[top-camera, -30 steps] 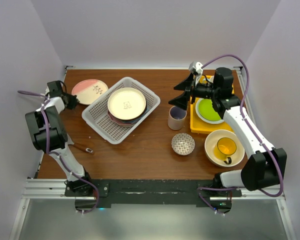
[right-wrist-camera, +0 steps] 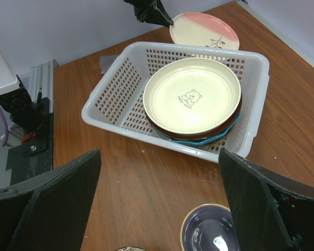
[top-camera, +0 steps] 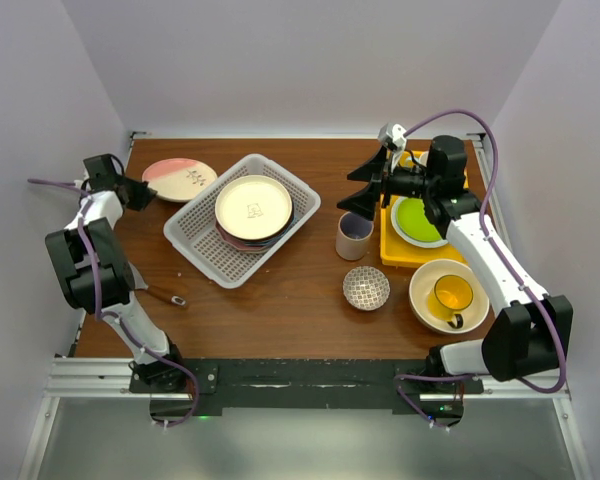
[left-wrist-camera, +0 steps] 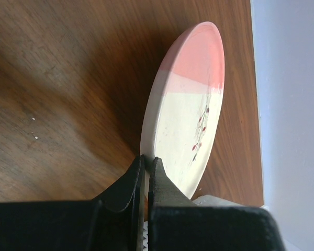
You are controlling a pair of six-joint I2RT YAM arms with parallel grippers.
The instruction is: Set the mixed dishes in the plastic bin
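A pink-and-cream plate (left-wrist-camera: 191,112) with a berry sprig shows tilted in the left wrist view, its near rim pinched by my left gripper, which is shut on it. In the top view this plate (top-camera: 185,179) is at the back left, beside the grey plastic bin (top-camera: 202,258). Inside the bin is a stack of plates, topped by a cream plate (right-wrist-camera: 191,97) with a bear drawing. My right gripper stands open and empty, above the table right of the bin. Below it are a purple-grey cup (top-camera: 354,235) and a patterned bowl (top-camera: 366,288).
A yellow tray (top-camera: 399,250) holding a green plate (top-camera: 417,220) is at the right. In front of it a cream bowl (top-camera: 423,287) contains an amber mug (top-camera: 450,294). A brown-handled tool (top-camera: 164,295) lies at the left. Table space is clear in front of the bin.
My left gripper has shifted slightly left and toward the back wall. The plate has moved slightly with it. The right arm has stayed still.
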